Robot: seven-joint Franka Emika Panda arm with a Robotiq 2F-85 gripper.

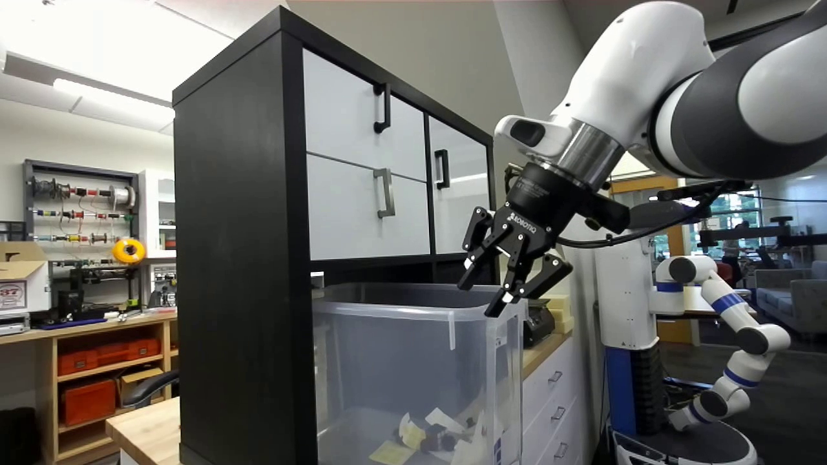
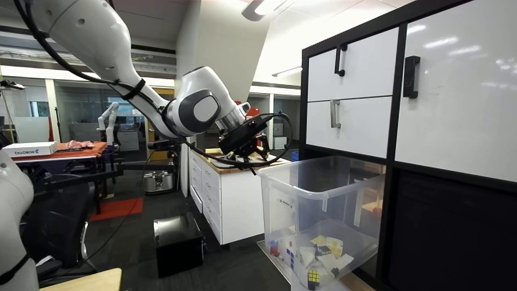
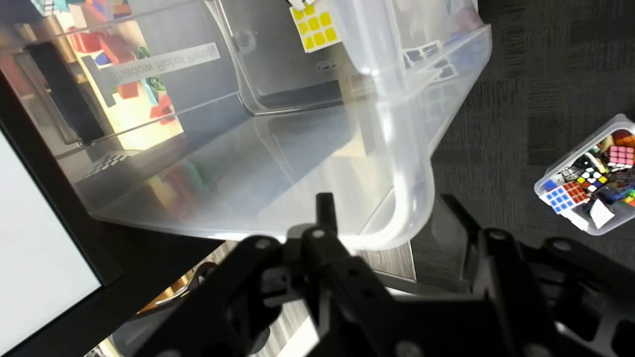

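The clear plastic bin (image 1: pixel 407 372) stands in front of the black cabinet, with paper scraps and small cubes inside. In exterior view 1, my gripper (image 1: pixel 480 294) points down at the bin's near right rim. The second exterior view places it just beside the left top corner of the bin (image 2: pixel 334 189); its fingertips are hard to make out there. In the wrist view, my fingers (image 3: pixel 326 211) are spread apart on either side of the bin's rim corner (image 3: pixel 411 217) as seen from here. No object is visibly held; contact with the rim cannot be told.
The black cabinet (image 1: pixel 232 232) has white doors with handles (image 1: pixel 385 192). A white drawer unit (image 2: pixel 242 208) stands behind the bin, and a black box (image 2: pixel 177 245) rests on the floor. Another tub of cubes (image 3: pixel 589 178) shows at right in the wrist view.
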